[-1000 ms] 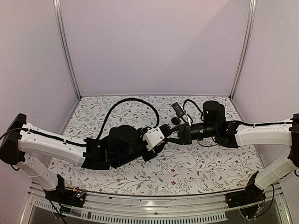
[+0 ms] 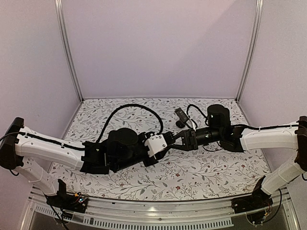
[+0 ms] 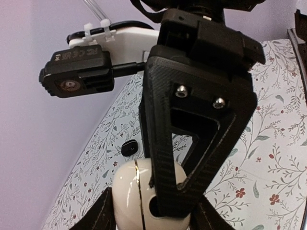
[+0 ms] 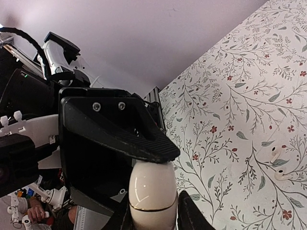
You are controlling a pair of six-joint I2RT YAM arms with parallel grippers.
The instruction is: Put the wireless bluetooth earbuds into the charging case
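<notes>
Both grippers meet over the middle of the table, left gripper and right gripper, on a glossy white charging case, seen as the case in the left wrist view and the case in the right wrist view. Both are shut on it, one set of fingers crossing the other. Its lid seam shows as a thin dark line; the lid is shut. Two white earbuds lie on the patterned cloth in the right wrist view.
A small black object rests on the cloth behind the grippers. Pale walls enclose the back and sides; the cloth's front area is clear.
The left gripper has shifted slightly toward the front, and the right gripper has moved slightly with it.
</notes>
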